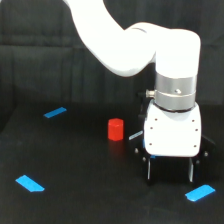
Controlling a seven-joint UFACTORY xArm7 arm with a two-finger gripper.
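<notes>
My gripper (170, 181) is low over the dark table at the right, pointing down. Its two thin fingers stand wide apart, and only dark table shows between their tips. Behind the white gripper body, something blue is almost wholly hidden, with just a sliver showing at the body's lower left edge. A red block (116, 129) stands to the left of the gripper, clear of it.
Blue tape strips lie flat on the black table (90, 190): one at the back left (55, 112), one at the front left (30, 183) and one at the front right (200, 192). The left and middle front are otherwise free.
</notes>
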